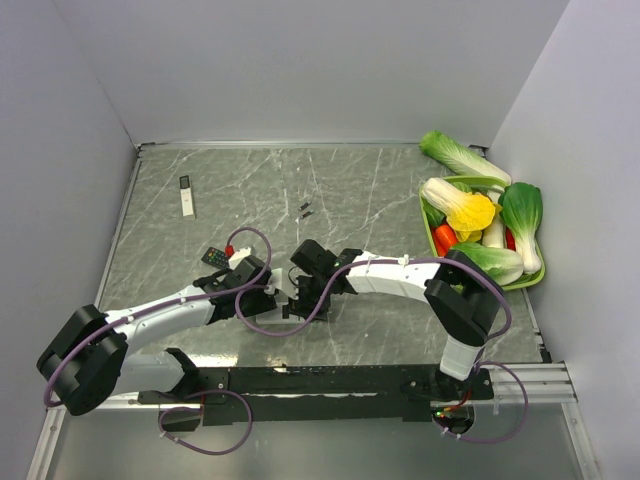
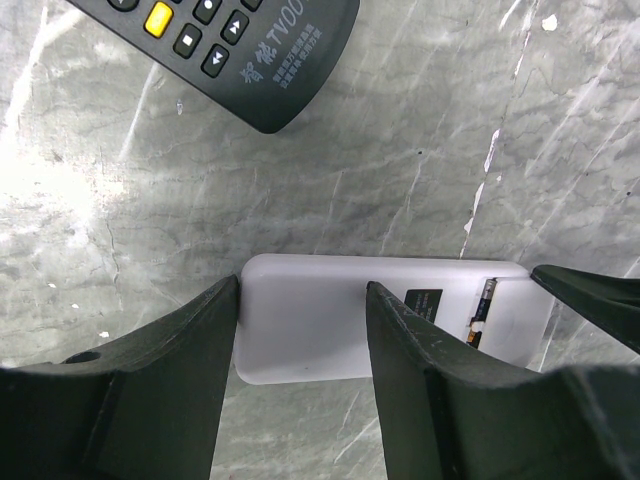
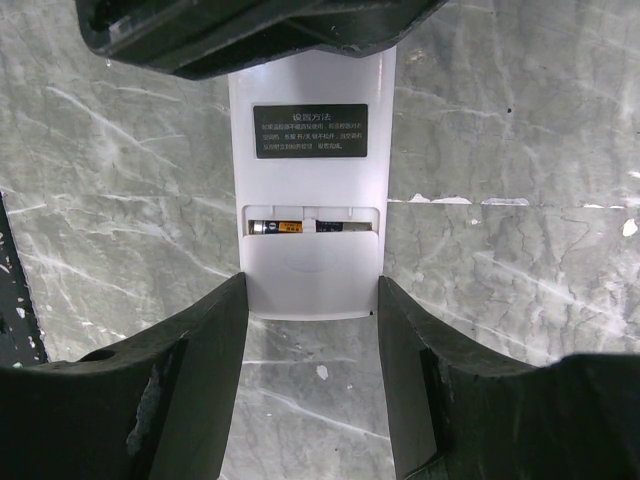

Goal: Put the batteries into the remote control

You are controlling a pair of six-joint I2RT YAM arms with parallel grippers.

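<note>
A white remote control (image 2: 300, 320) lies back up on the table in front of both arms. My left gripper is part open at its end away from the battery compartment, with one finger on its back and the other just past its edge. At the other end my right gripper is shut on the battery cover (image 3: 311, 275), which sits over most of the compartment. A narrow slot above the cover shows a battery (image 3: 287, 227) lying crosswise inside. A dark label (image 3: 311, 131) is on the remote's back.
A black remote (image 2: 267, 71) lies just beyond the white one. Another white remote (image 1: 187, 200) and small dark items (image 1: 305, 210) lie farther back. A vegetable basket (image 1: 532, 273) stands at the right.
</note>
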